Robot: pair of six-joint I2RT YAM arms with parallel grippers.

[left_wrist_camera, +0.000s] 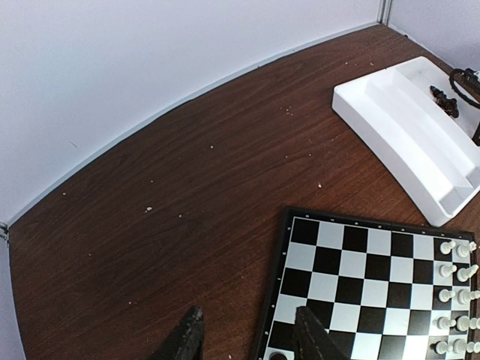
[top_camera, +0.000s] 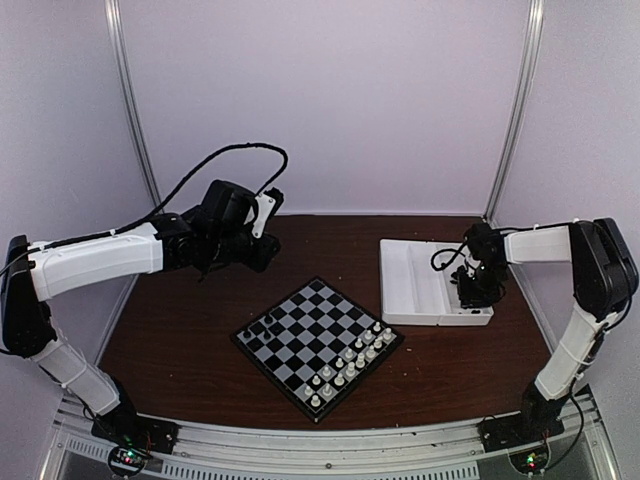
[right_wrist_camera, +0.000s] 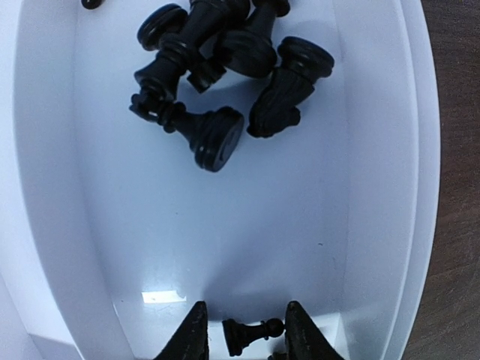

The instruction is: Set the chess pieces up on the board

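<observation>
The checkered board (top_camera: 318,330) carries rows of white pieces (top_camera: 352,354) along its right side and several black pieces (top_camera: 262,332) at the left corner. My left gripper hangs open above the table, left of the board, with nothing between its fingers. My right gripper is down in the white tray (top_camera: 410,280), open, with a small black piece (right_wrist_camera: 236,337), apparently a pawn, lying between its fingertips. Several larger black pieces (right_wrist_camera: 217,139) lie jumbled in the same tray.
The wooden table (top_camera: 180,340) is bare around the board's left and behind it. The tray sits right of the board, its left compartments looking empty. Walls (top_camera: 310,110) enclose the back and sides.
</observation>
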